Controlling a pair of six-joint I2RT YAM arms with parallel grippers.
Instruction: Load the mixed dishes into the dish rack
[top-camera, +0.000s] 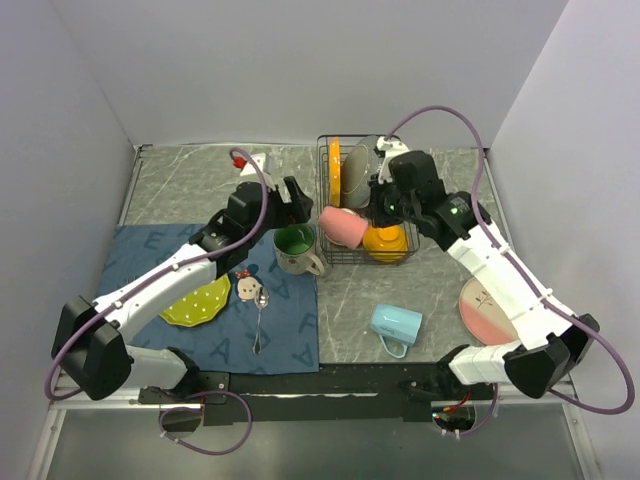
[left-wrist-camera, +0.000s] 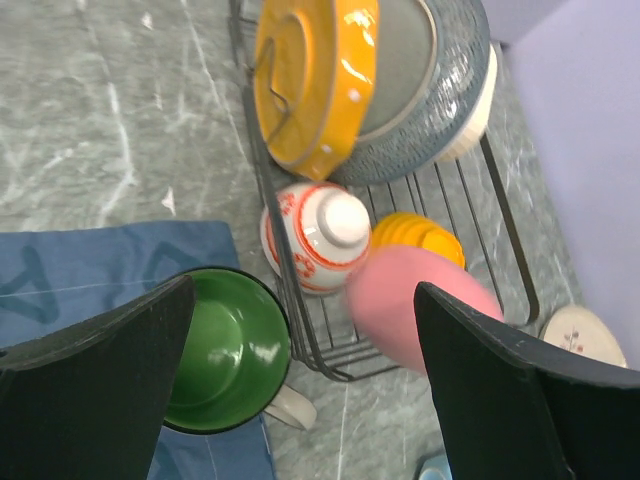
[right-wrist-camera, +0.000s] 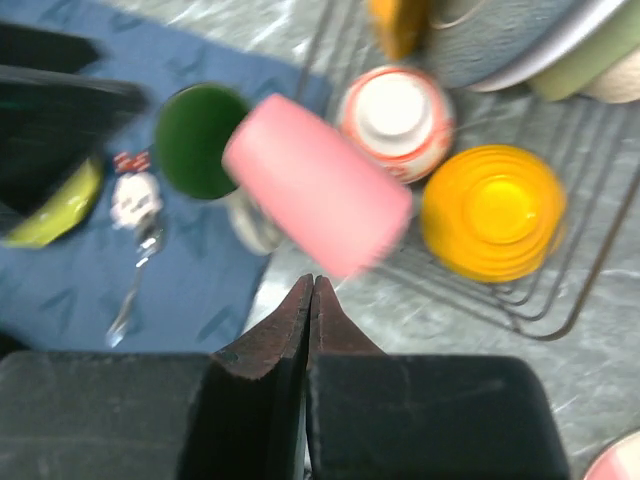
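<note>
A pink cup (top-camera: 343, 227) is tilted in mid-air above the front left corner of the wire dish rack (top-camera: 328, 258), partly over the red-and-white bowl (right-wrist-camera: 392, 112). My right gripper is shut with nothing between its fingers, the cup just beyond the tips and slightly blurred. Left of the rack, my left gripper stands open and empty; the cup is outside its fingers, partly behind the right one. A green-lined mug (top-camera: 297, 248) stands on the cloth near the left gripper. A light blue mug (top-camera: 397, 324) lies on its side in front of the rack.
Yellow bowls (top-camera: 386, 243) fill the rack's front right. An orange dish (top-camera: 335, 170) and grey plates (top-camera: 355, 178) stand behind. A pink plate (top-camera: 487, 310) lies at right; a green dish (top-camera: 198, 303) and spoon (top-camera: 259, 318) lie on the blue cloth (top-camera: 290, 345).
</note>
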